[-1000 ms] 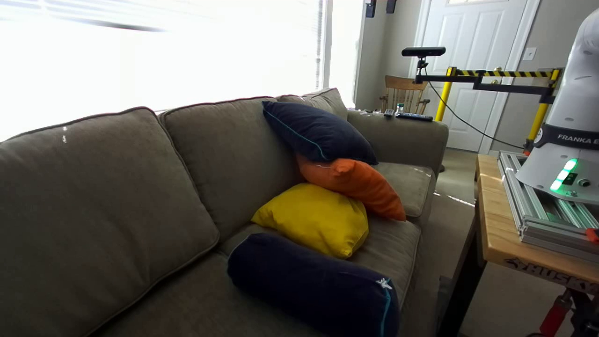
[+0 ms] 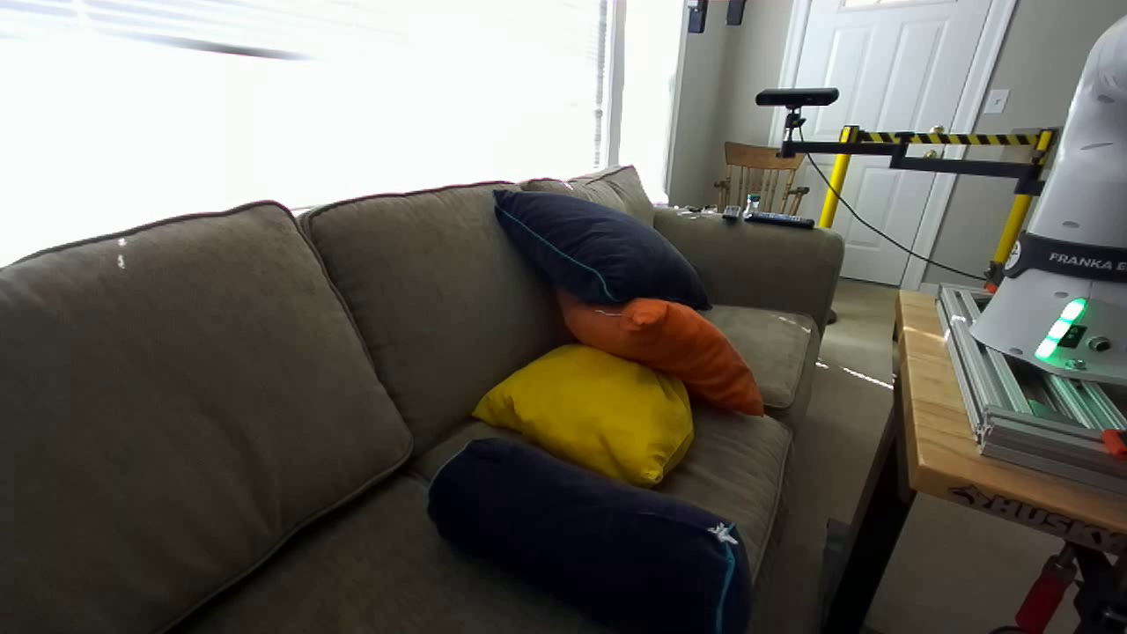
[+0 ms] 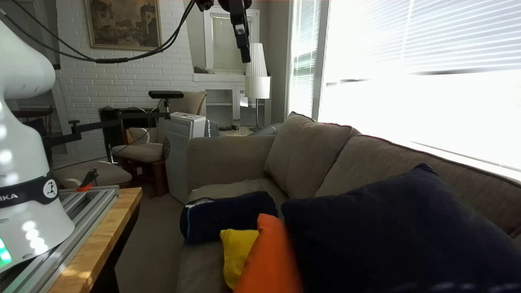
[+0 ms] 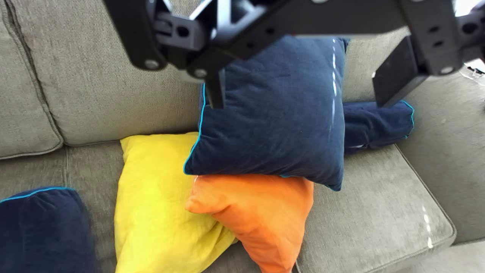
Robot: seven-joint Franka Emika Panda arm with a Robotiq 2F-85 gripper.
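My gripper is open, its two dark fingers wide apart and nothing between them. It hangs well above the sofa; two fingertips (image 2: 697,17) just reach into the top of exterior view 1. Below it in the wrist view lies a square navy pillow (image 4: 282,123) with turquoise piping, propped against the backrest. That pillow overlaps an orange pillow (image 4: 263,209), which in turn covers part of a yellow pillow (image 4: 154,200). A navy bolster (image 2: 592,528) lies on the seat beside the yellow one. Another navy cushion (image 4: 377,120) sits partly hidden near the armrest.
The grey-brown sofa (image 2: 190,401) has bare seat at the armrest end (image 4: 386,209). Opposite it stands the wooden robot table (image 2: 940,423). A camera (image 2: 798,97) on a black arm and small items, including a remote (image 2: 779,220) on the armrest, are farther back.
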